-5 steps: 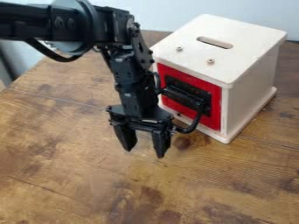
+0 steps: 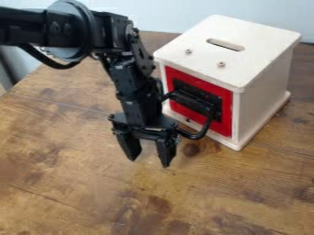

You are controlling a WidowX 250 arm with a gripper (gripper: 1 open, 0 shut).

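Note:
The black arm reaches in from the upper left, its gripper point(image 2: 147, 147) pointing down over the wooden table, in front and to the left of a pale wooden box point(image 2: 252, 64). The two fingers hang a little apart with nothing visible between them. The box has a slot on top and a red front panel point(image 2: 223, 101) with a black handle point(image 2: 196, 101) on it, partly behind the arm.
Bare wooden tabletop point(image 2: 86, 193) fills the foreground and left side. A pale wall and the table's far edge show at the upper left.
The arm and gripper have shifted very slightly to the left over the last second; the box is unmoved.

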